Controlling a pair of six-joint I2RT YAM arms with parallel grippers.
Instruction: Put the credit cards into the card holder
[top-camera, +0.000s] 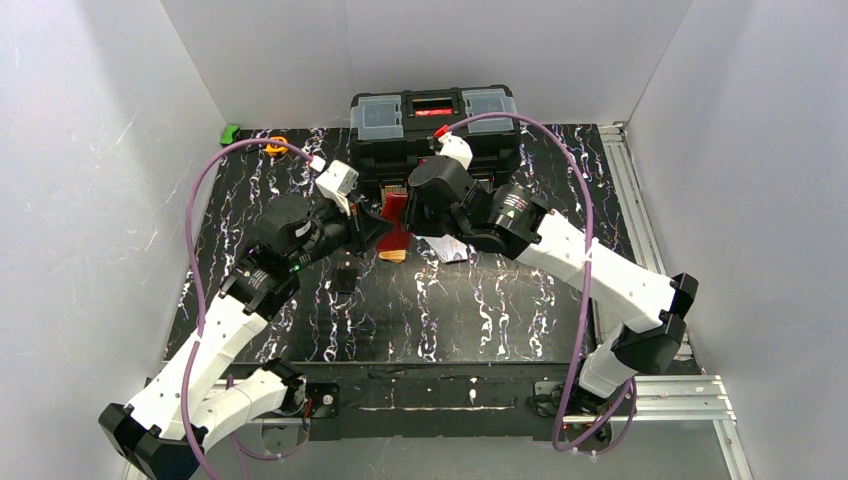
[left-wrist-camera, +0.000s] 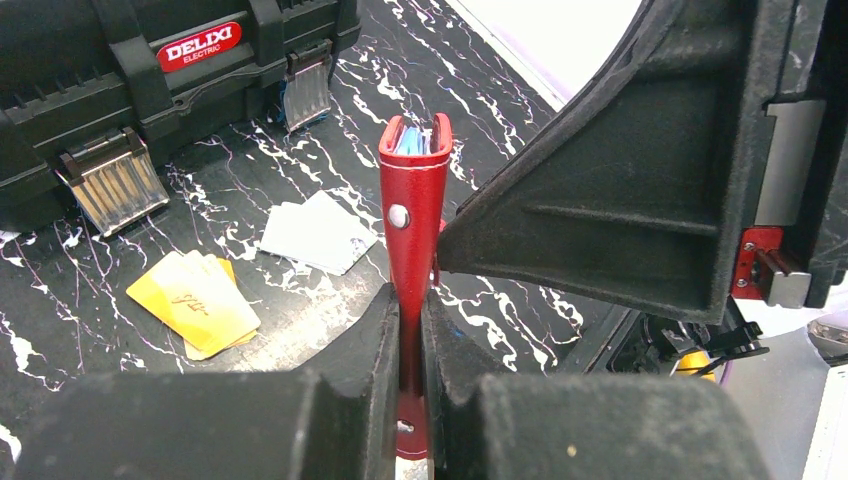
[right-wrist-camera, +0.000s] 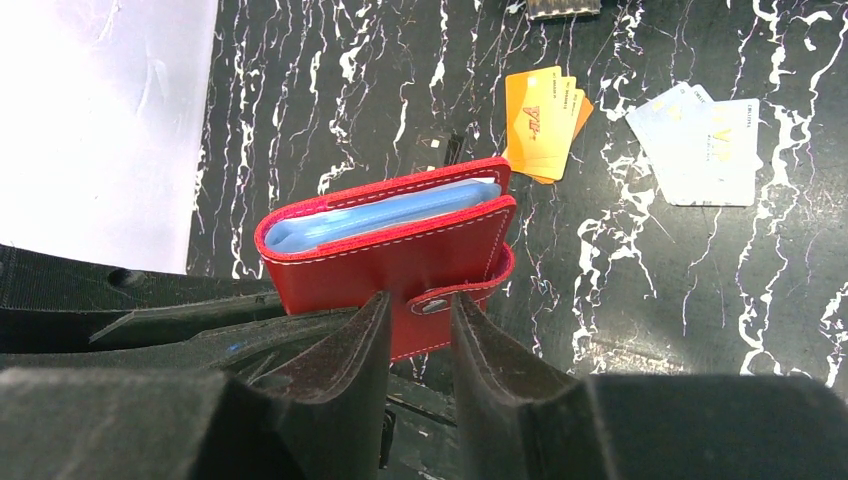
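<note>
The red card holder (left-wrist-camera: 418, 215) is upright in the left wrist view, with my left gripper shut on its lower part. In the right wrist view the holder (right-wrist-camera: 390, 245) shows its open top, with pale blue sleeves inside and a strap with a snap (right-wrist-camera: 432, 306) on its face. My right gripper is partly open at that strap; the strap's end shows between its fingertips, not clamped. Yellow cards (right-wrist-camera: 540, 120) and white cards (right-wrist-camera: 710, 150) lie fanned out on the table.
A black toolbox (top-camera: 430, 140) stands at the back. On the table near the left arm lies a small dark object (top-camera: 345, 278). Orange scissors (top-camera: 275, 146) and a green item (top-camera: 230, 134) sit at the far left. At the table's front right lies a grey case.
</note>
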